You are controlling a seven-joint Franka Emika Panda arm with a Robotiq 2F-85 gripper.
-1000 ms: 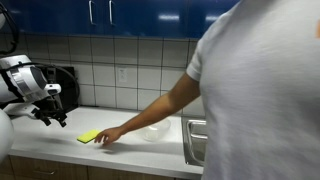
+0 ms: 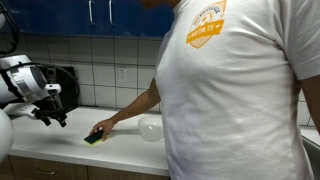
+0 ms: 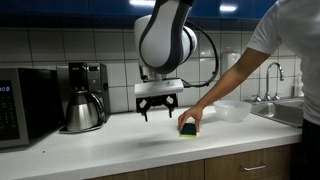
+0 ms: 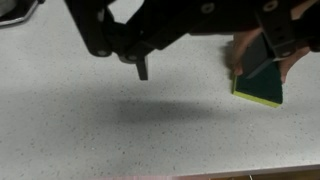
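Note:
A person's hand (image 3: 203, 112) has hold of a green and yellow sponge (image 3: 188, 130) at the white counter, dark green side showing and a yellow edge along its bottom. In exterior view 1 the sponge (image 2: 95, 137) is right of my gripper (image 2: 55, 119). My gripper (image 3: 157, 109) hangs above the counter, open, its fingers spread with nothing between them. Seen from the wrist, the sponge (image 4: 262, 90) is at the right, partly covered by the dark gripper parts and the hand.
A clear bowl (image 3: 233, 110) stands behind the person's arm, near the sink (image 3: 280, 110). To the left are a coffee maker (image 3: 85, 100) and a microwave (image 3: 28, 108). The person's body fills the right of exterior view 1.
About a second ago the sponge lay yellow side up beside the person's hand. The hand has taken it and turned it green side out, and it is now slightly further right than a second ago. My arm has stayed put.

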